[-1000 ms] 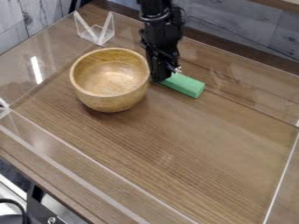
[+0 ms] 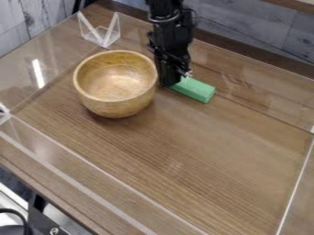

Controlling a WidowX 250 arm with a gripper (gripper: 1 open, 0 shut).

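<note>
A black robot arm reaches down from the top middle, its gripper [image 2: 167, 75] low beside the right rim of a large wooden bowl [image 2: 116, 84]. The fingertips are small and partly hidden, so their opening is unclear. A green block [image 2: 193, 89] lies on the table just right of the gripper, its near left end partly behind it.
The wooden table [image 2: 160, 174] is clear in front and to the right. A clear plastic piece [image 2: 101, 29] stands at the back left, another at the left edge. A dark wall runs along the back.
</note>
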